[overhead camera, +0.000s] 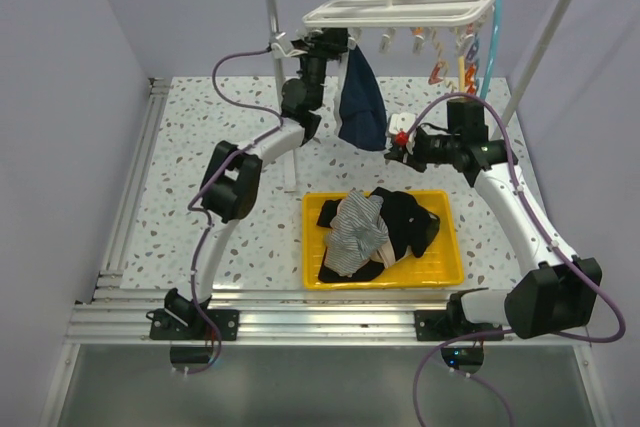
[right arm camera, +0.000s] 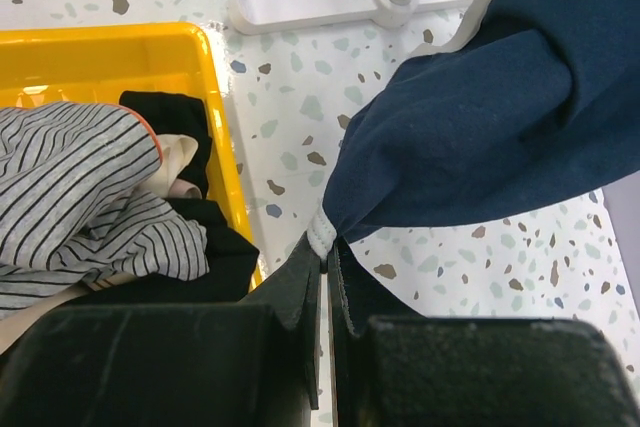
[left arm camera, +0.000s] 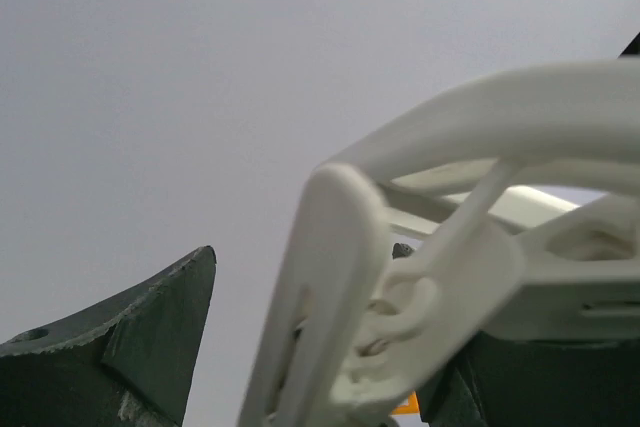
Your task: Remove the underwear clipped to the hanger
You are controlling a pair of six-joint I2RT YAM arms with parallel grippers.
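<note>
Navy underwear (overhead camera: 362,102) dangles from the white clip hanger (overhead camera: 397,12) in the top view, beneath its left end. My left gripper (overhead camera: 333,39) is up at that end; in the left wrist view a white clip (left arm camera: 335,287) sits large between its dark fingers, and how far these have closed around it is unclear. My right gripper (overhead camera: 393,152) is low beside the cloth; in the right wrist view it is shut, with the lowest tip of the navy fabric (right arm camera: 480,137) and its pale edge at its fingertips.
A yellow bin (overhead camera: 450,257) holding striped and black garments (overhead camera: 355,232) stands below on the speckled board. Coloured hangers (overhead camera: 493,37) hang at the right of the rail, and the white rack post (overhead camera: 536,48) rises behind the right arm.
</note>
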